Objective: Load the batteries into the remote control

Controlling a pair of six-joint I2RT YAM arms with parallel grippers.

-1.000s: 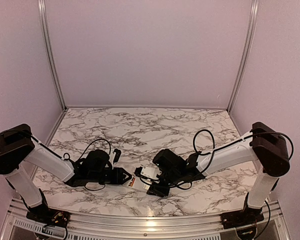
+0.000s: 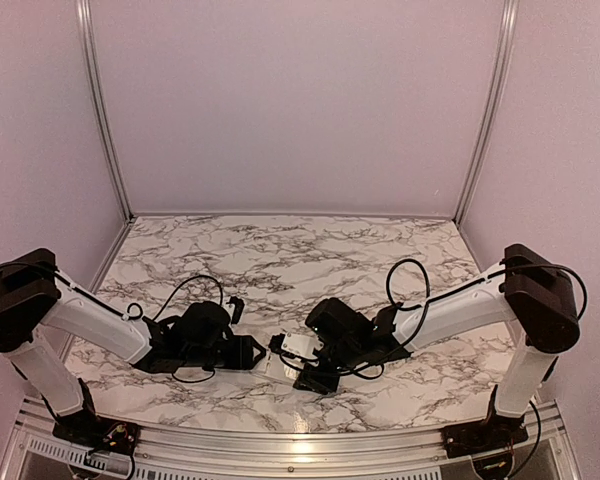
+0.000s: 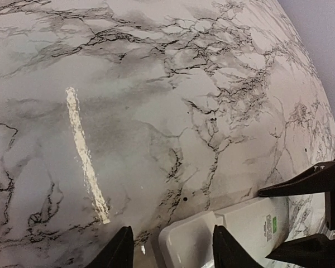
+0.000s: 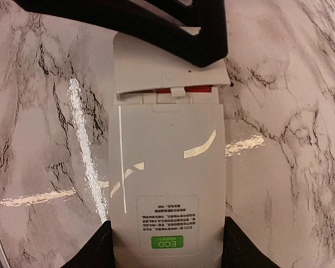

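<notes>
The white remote control (image 4: 167, 145) lies back up on the marble table, its ECO label showing. My right gripper is shut on its body. The battery cover (image 4: 151, 64) rests askew over the top end, with a sliver of red visible beneath its edge. My left gripper is part open at the cover's end, its fingertips beside the cover (image 3: 187, 240) in the left wrist view. In the top view both grippers meet over the remote, which they largely hide.
The marble table (image 2: 290, 250) is clear behind both arms. Walls stand at the back and both sides, and a metal rail (image 2: 290, 440) runs along the front edge.
The red that showed on the remote between the grippers in the top view is now mostly covered. The left gripper has shifted slightly; the right arm is still.
</notes>
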